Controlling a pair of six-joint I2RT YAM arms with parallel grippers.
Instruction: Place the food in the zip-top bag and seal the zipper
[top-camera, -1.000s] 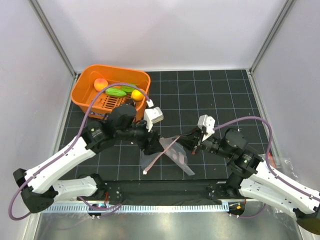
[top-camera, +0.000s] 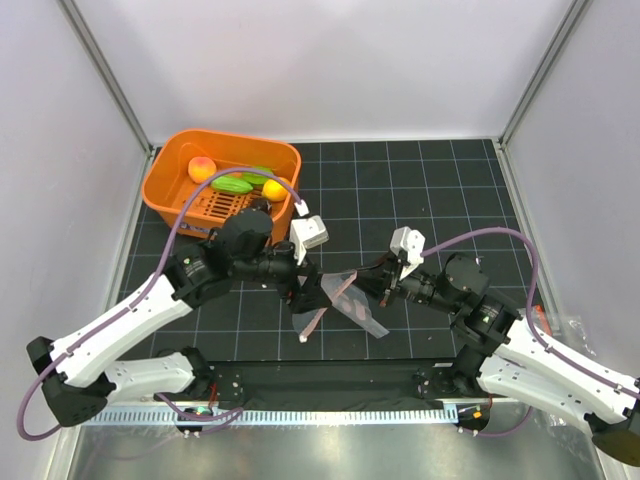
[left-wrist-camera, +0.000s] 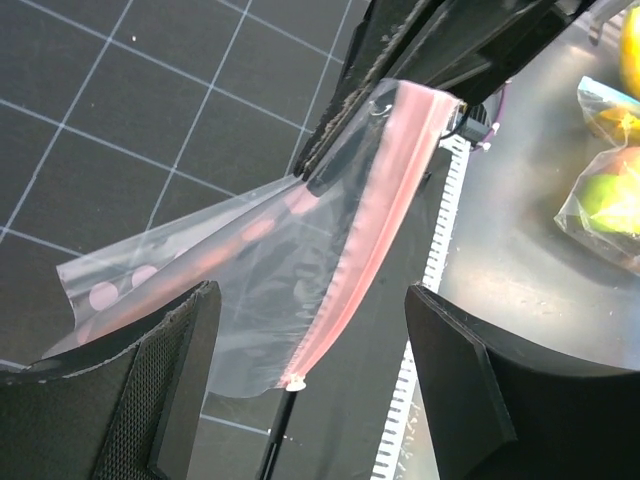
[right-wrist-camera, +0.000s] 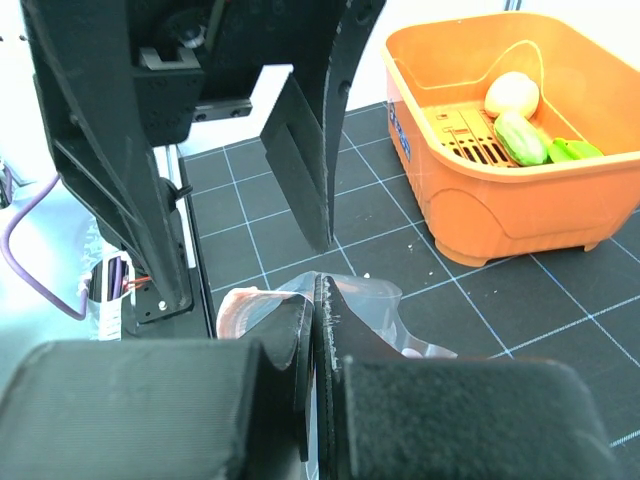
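Observation:
A clear zip bag (top-camera: 355, 308) with pink dots and a pink zipper hangs from my right gripper (top-camera: 360, 278), which is shut on its top edge, as the right wrist view also shows (right-wrist-camera: 315, 310). My left gripper (top-camera: 312, 295) stands open just left of the bag; in the left wrist view its fingertips (left-wrist-camera: 170, 370) frame the bag, apart from each other. An orange basket (top-camera: 160, 185) at the back left holds a peach (top-camera: 201, 169), cucumbers (top-camera: 231, 184) and a yellow fruit (top-camera: 276, 189).
The dark grid mat (top-camera: 400, 180) is clear at the back right. Bagged produce (left-wrist-camera: 610, 200) lies on the metal surface beyond the mat's edge. Walls stand at both sides and the back.
The bag and its pink strip have shifted slightly since a second ago. My left gripper moved slightly right. My right gripper moved slightly left.

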